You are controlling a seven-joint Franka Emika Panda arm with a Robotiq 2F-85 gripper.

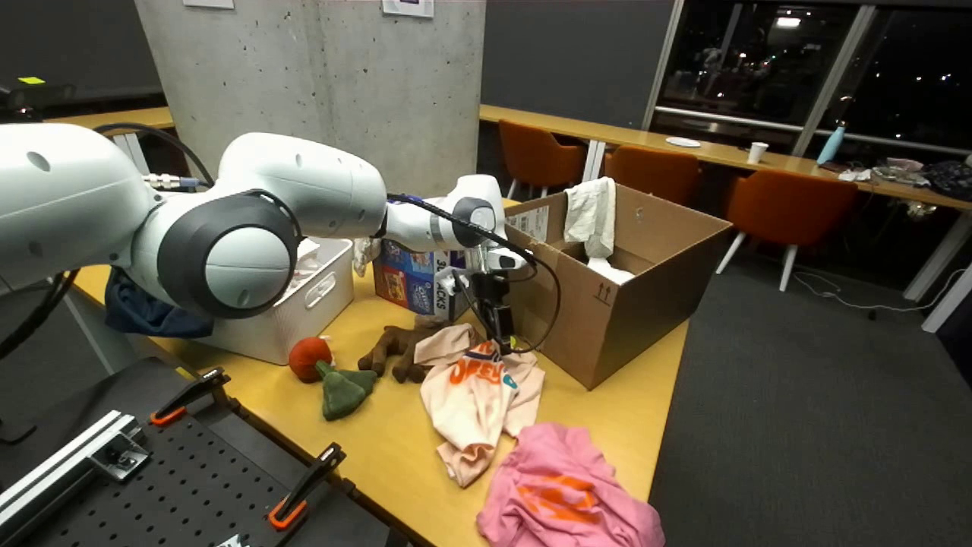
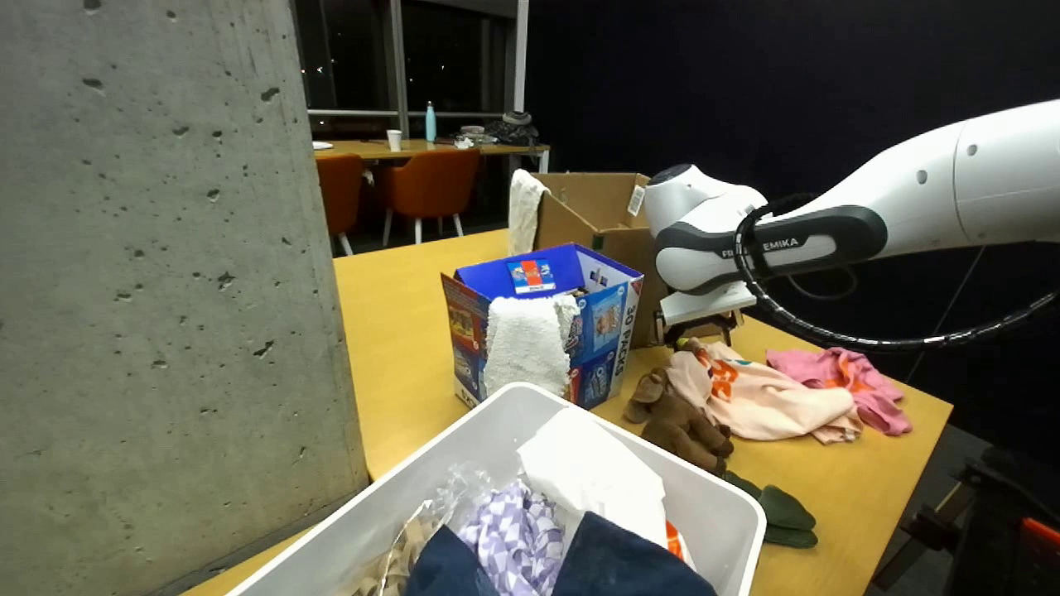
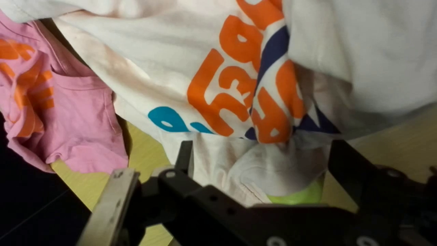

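A cream-peach shirt with orange lettering lies crumpled on the table, its sleeve end against a brown plush toy. Over the shirt's far end, close to the cardboard box, is my gripper, pointing down. In the wrist view the gripper stands open, its two dark fingers wide apart with a fold of the shirt below and between them, not clamped. Under that fold a bright green item peeks out, mostly hidden. A pink shirt with an orange print lies nearer the table's front end.
Right beside the gripper rises an open cardboard box with white cloth over its wall. A blue snack box and a white bin of fabrics stand behind. A red ball-shaped toy and green plush lie left.
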